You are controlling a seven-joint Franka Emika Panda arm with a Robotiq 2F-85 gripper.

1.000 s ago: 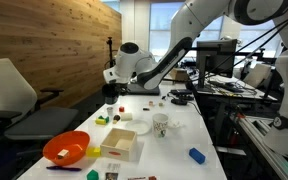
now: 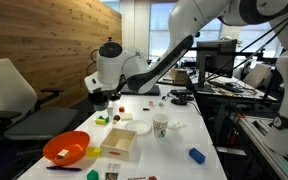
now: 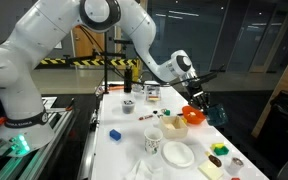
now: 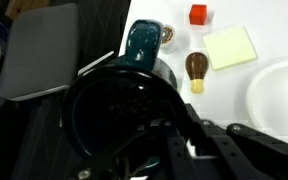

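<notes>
A dark teal mug (image 3: pixel 216 117) hangs from my gripper (image 3: pixel 209 103) in exterior view 2, above the table's edge by the plate. In exterior view 1, the gripper (image 2: pixel 100 94) is at the left of the table, beyond the orange bowl, with the dark mug (image 2: pixel 100 102) below it. The wrist view looks into the mug's black round opening, and its teal handle (image 4: pixel 144 42) points up. My gripper is shut on the mug; the dark fingers are hard to tell from its wall.
An orange bowl (image 2: pixel 66 147) and a beige box (image 2: pixel 120 147) stand nearer. Close to the mug are a white plate (image 4: pixel 280 100), a yellow square (image 4: pixel 229 47), a brown bulb-shaped piece (image 4: pixel 196 68) and a red cube (image 4: pixel 198 14). A white mug (image 2: pixel 160 125) stands mid-table.
In exterior view 1, my gripper has moved left and slightly lower in the picture with the dark mug. The bowl, box and plate have stayed where they were.
</notes>
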